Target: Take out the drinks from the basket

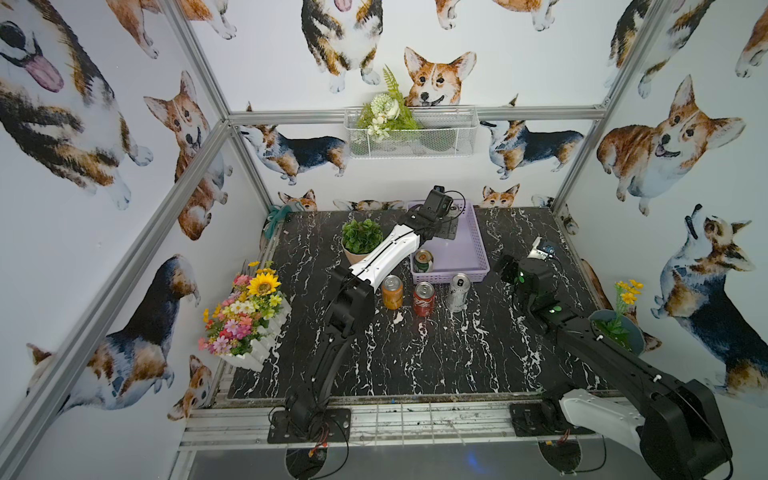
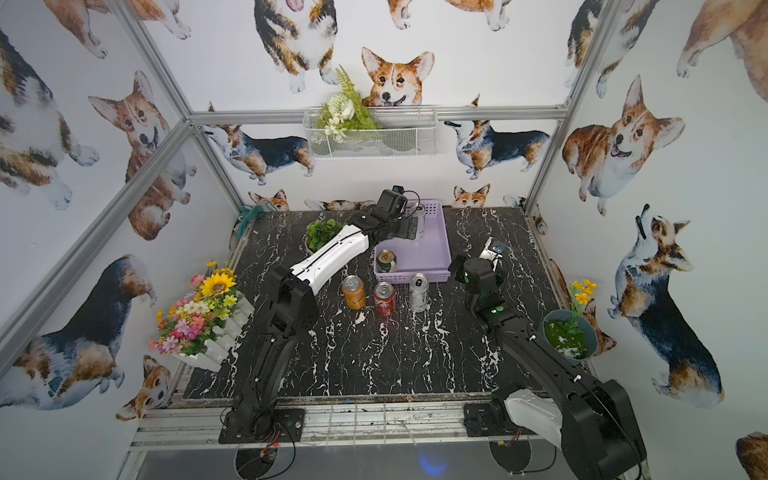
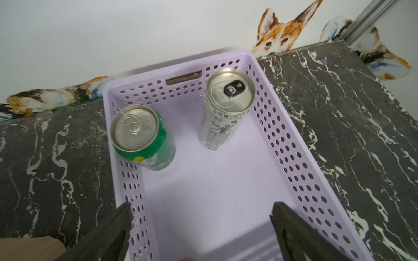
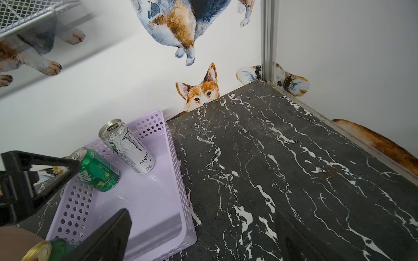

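Note:
The lilac basket (image 1: 482,248) holds three cans. A green can (image 3: 150,143) and a tall white-silver can (image 3: 219,117) stand near its back wall; a dark can (image 1: 423,260) is in its front left corner. My left gripper is open over the basket, with nothing between its fingers and both back cans ahead of it. An orange can (image 1: 392,293), a red can (image 1: 424,298) and a silver can (image 1: 458,293) stand in a row on the table in front of the basket. To the basket's right, my right gripper stands open and empty.
A potted green plant (image 2: 322,234) is left of the basket, close to the left arm. A flower box (image 1: 248,320) stands at the left table edge, a flower pot (image 1: 620,329) at the right. The table's front middle is clear.

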